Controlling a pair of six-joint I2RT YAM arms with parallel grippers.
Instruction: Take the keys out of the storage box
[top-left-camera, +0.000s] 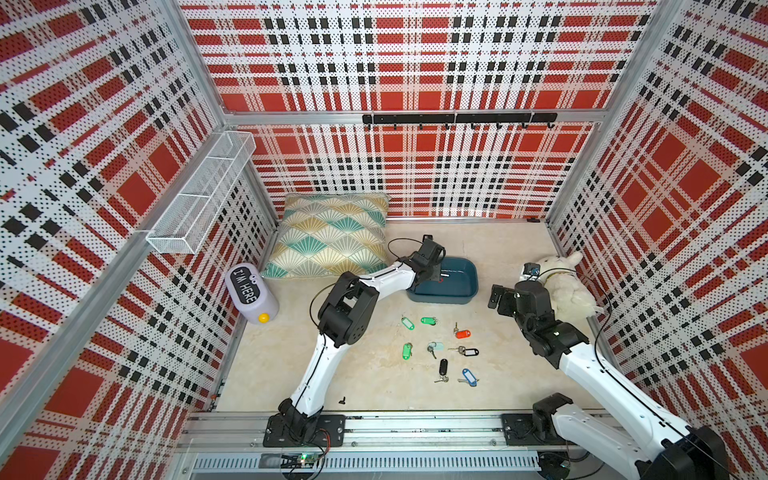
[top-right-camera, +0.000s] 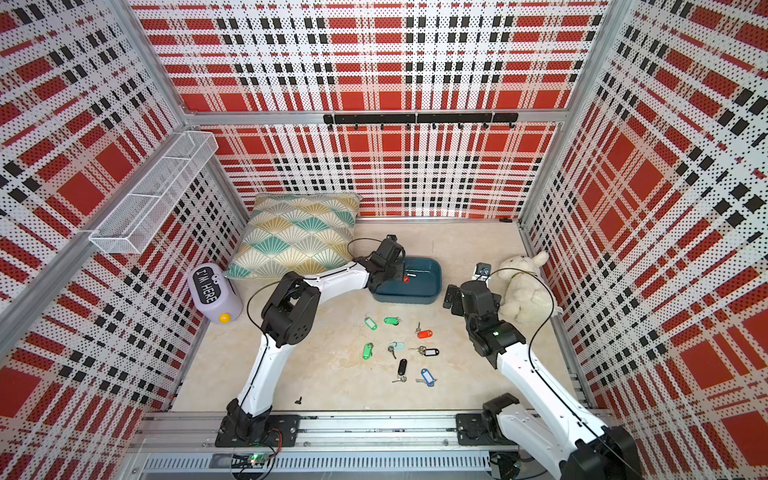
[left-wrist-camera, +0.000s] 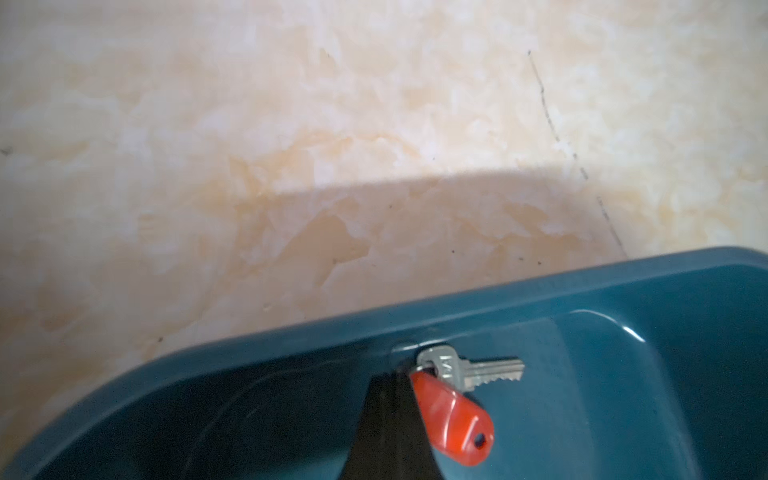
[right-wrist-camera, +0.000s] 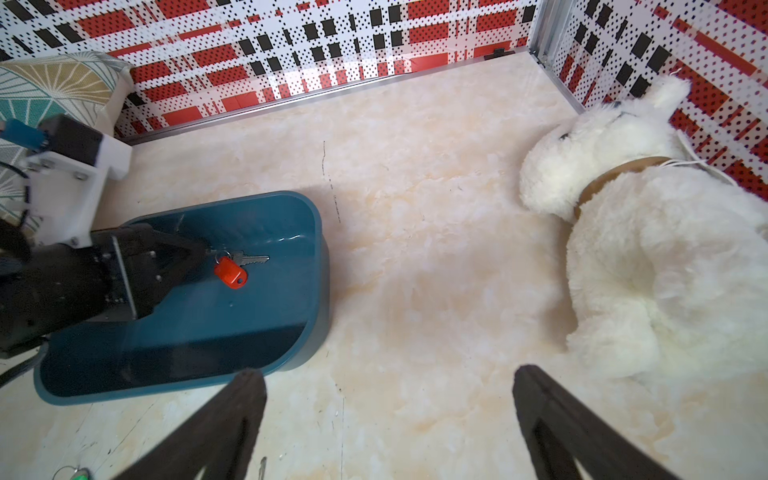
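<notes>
A key with a red tag (left-wrist-camera: 457, 424) is in the teal storage box (right-wrist-camera: 320, 308), close to the far wall. Its silver key (left-wrist-camera: 492, 372) points right in the left wrist view. My left gripper reaches down into the box and is shut, its tips right beside the tag's ring end; whether they touch it I cannot tell. Nothing clear shows between its fingers. My right gripper stands open and empty, to the right of the box. The box's left end is partly hidden by the left arm.
Several tagged keys lie on the table in front of the box, among them a red one (top-left-camera: 463, 334), a blue one (top-left-camera: 469, 377) and a green one (top-left-camera: 407, 351). A pillow (top-left-camera: 328, 236) sits left of the box, a white plush toy (right-wrist-camera: 664, 264) to the right.
</notes>
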